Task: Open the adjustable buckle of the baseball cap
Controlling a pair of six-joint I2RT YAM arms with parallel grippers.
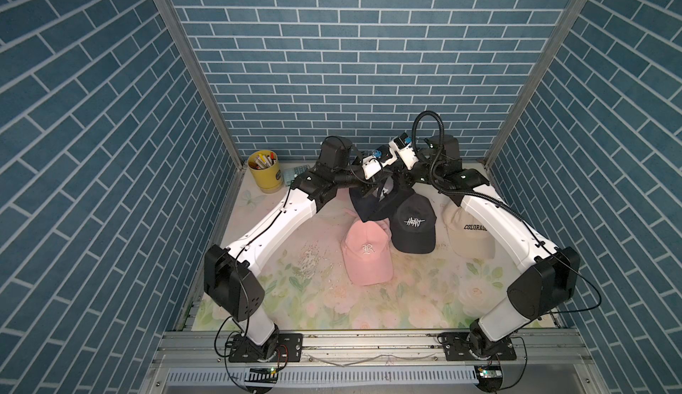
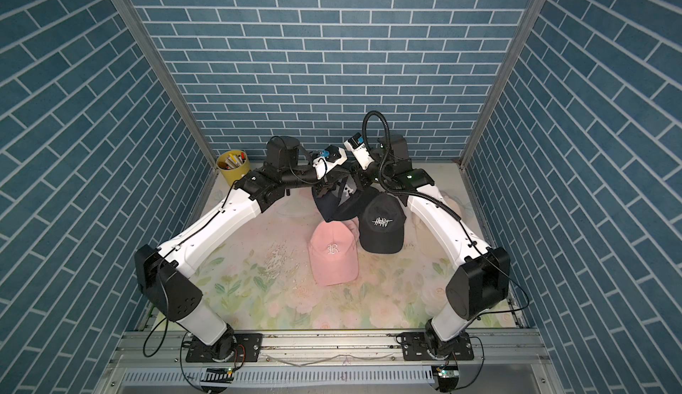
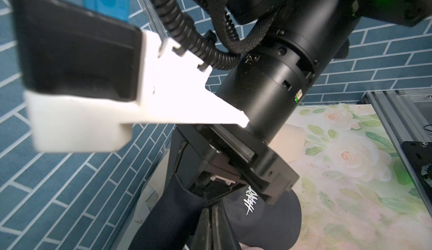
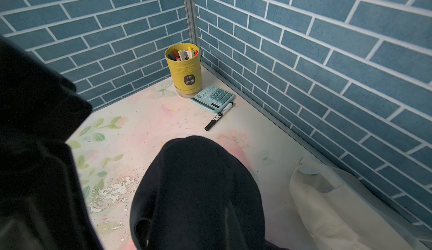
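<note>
A dark navy cap (image 1: 371, 208) hangs at the back centre, its hollow underside facing up between the two arms. It fills the lower middle of the right wrist view as a dark dome (image 4: 202, 191). My right gripper is shut, and the cap's dark fabric (image 3: 168, 218) runs up to its fingers. Low in the left wrist view, the fingers (image 3: 208, 232) of my left gripper are pressed together in front of the cap, with nothing visible between them. The buckle cannot be made out; the grippers cover that part.
A pink cap (image 1: 367, 252), a black lettered cap (image 1: 414, 232) and a beige cap (image 1: 472, 237) lie in front and to the right. A yellow pen cup (image 4: 185, 76), calculator (image 4: 213, 96) and marker (image 4: 219, 116) stand at the back left. The table's front left is free.
</note>
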